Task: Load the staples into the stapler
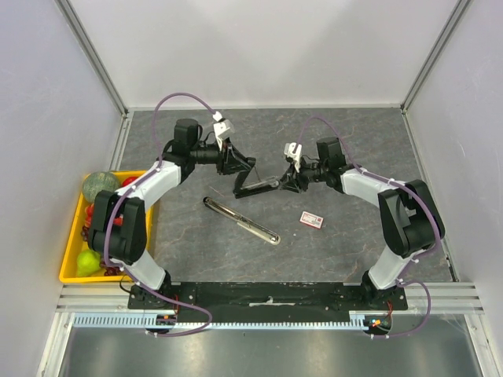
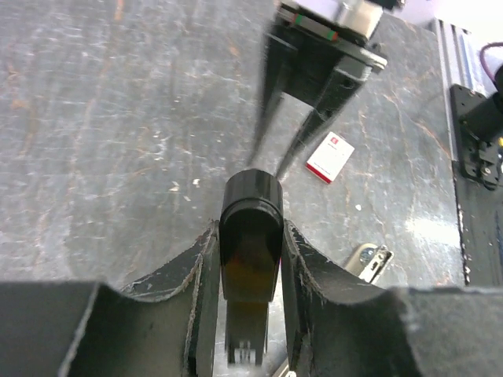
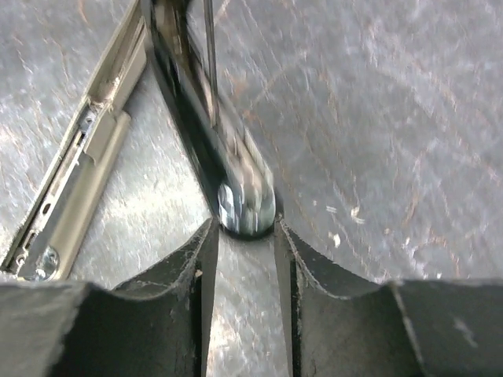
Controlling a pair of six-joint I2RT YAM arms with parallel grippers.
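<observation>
The black stapler (image 1: pixel 255 187) stands opened in a V in the middle, a thin rod rising inside it. My left gripper (image 1: pixel 234 165) grasps the black end of its raised part (image 2: pixel 250 243). My right gripper (image 1: pixel 292 181) is at the far end of its lower arm (image 3: pixel 247 208), fingertips just at that rounded end; whether it grips is unclear. A long metal piece (image 1: pixel 241 220) with a channel lies in front of the stapler. The staples box (image 1: pixel 311 220), white and red, lies to the right.
A yellow bin (image 1: pixel 69 255) of fruit stands at the left. The back of the table and the front right are clear.
</observation>
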